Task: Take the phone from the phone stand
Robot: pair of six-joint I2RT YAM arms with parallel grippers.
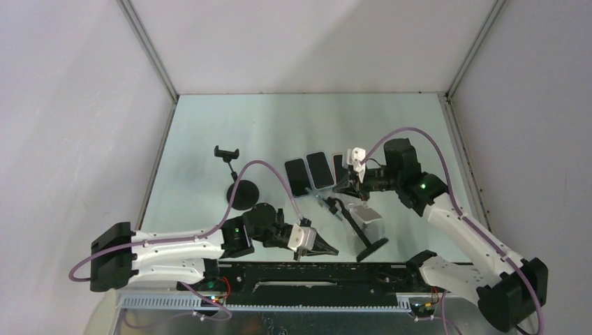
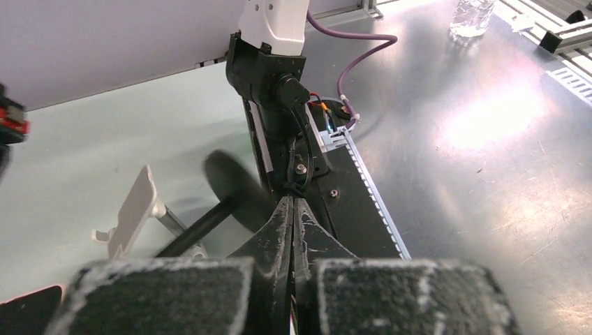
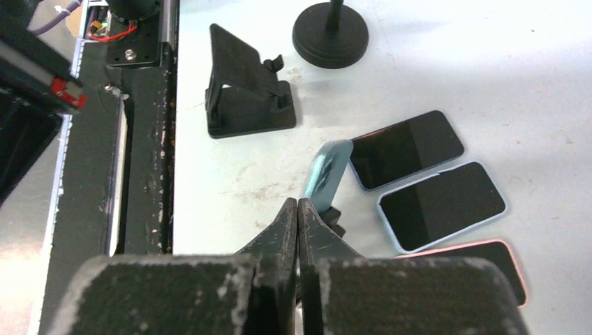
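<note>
The black phone stand (image 1: 359, 230) is tilted over, its round base (image 2: 230, 181) raised on edge toward the lower right in the top view. A light-blue phone (image 1: 317, 198) (image 3: 327, 172) is at its upper end, blurred from above; whether it is still held there I cannot tell. My left gripper (image 1: 334, 251) is shut, nothing seen between its fingers, left of the tilting base. My right gripper (image 1: 341, 188) is shut with nothing seen between its fingers, just over the phone, which is partly hidden behind it in the right wrist view.
Several phones (image 3: 440, 206) lie flat behind. A white stand (image 2: 132, 209) is beside the tilted one. A small black stand (image 3: 248, 105) and a taller round-based stand (image 1: 242, 195) are at left. The back of the table (image 1: 293, 118) is otherwise clear.
</note>
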